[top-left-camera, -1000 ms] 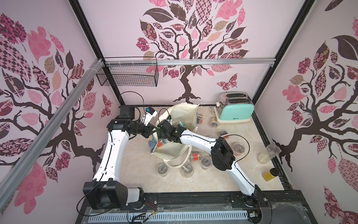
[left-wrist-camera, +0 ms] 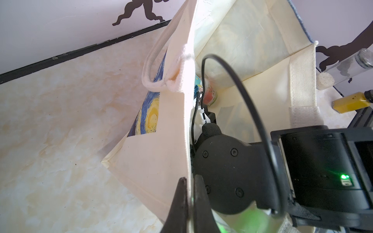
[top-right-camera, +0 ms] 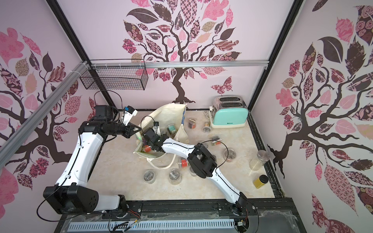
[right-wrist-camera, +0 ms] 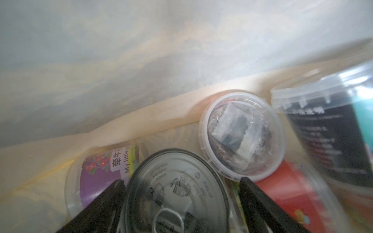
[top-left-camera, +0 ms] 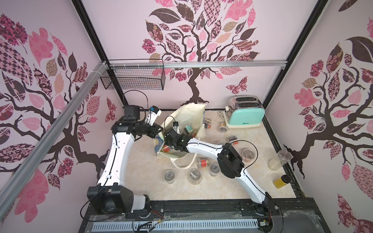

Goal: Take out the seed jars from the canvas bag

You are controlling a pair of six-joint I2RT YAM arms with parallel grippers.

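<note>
The canvas bag (top-left-camera: pixel 186 116) stands mid-table. My left gripper is shut on the bag's near rim, which runs vertically between its fingertips in the left wrist view. My right gripper is down inside the bag, part open around a metal-lidded jar (right-wrist-camera: pixel 172 178); whether it touches it is unclear. Beside that lie a purple-labelled jar (right-wrist-camera: pixel 93 178), a clear-lidded jar (right-wrist-camera: pixel 240 137), a red-labelled jar (right-wrist-camera: pixel 287 194) and a dark-labelled jar (right-wrist-camera: pixel 322 136).
Several clear jars (top-left-camera: pixel 195 176) stand on the table before and right of the bag. A mint toaster (top-left-camera: pixel 244 114) is back right; a tall container (top-left-camera: pixel 277 161) and yellow bottle (top-left-camera: pixel 281 181) are at the right edge. A wire basket (top-left-camera: pixel 134 77) hangs above.
Compared with a second ago, the left arm and the bag's rim are slightly higher and farther left. The right arm has shifted slightly left and down within the bag.
</note>
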